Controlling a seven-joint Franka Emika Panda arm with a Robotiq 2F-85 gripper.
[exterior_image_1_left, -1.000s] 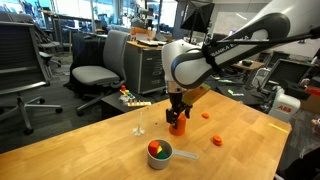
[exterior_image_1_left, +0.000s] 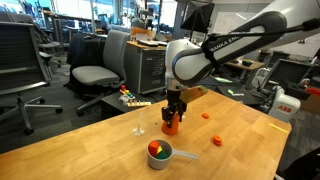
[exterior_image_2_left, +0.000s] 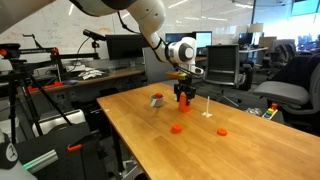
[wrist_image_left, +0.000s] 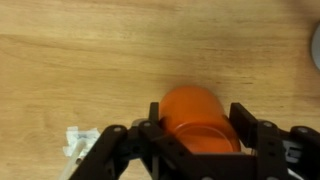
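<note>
An orange cylindrical object (wrist_image_left: 197, 112) lies between the two fingers of my gripper in the wrist view, one finger on each side of it. Exterior view 1 has the same orange object (exterior_image_1_left: 172, 126) held upright just above the wooden table, in my gripper (exterior_image_1_left: 175, 108). From the other side, the orange object (exterior_image_2_left: 183, 102) is in the gripper (exterior_image_2_left: 186, 92). The fingers are part open around it; the fingers press on it.
A pot (exterior_image_1_left: 159, 155) holding colored items, with its handle to the right, stands near the table's front. Orange pieces (exterior_image_1_left: 217, 141) lie to the right. A small white stand (exterior_image_1_left: 139, 128) is left of the gripper. The table's left side is clear.
The gripper and the orange object have shifted slightly to the left in exterior view 1. The pot and the loose orange pieces have stayed put.
</note>
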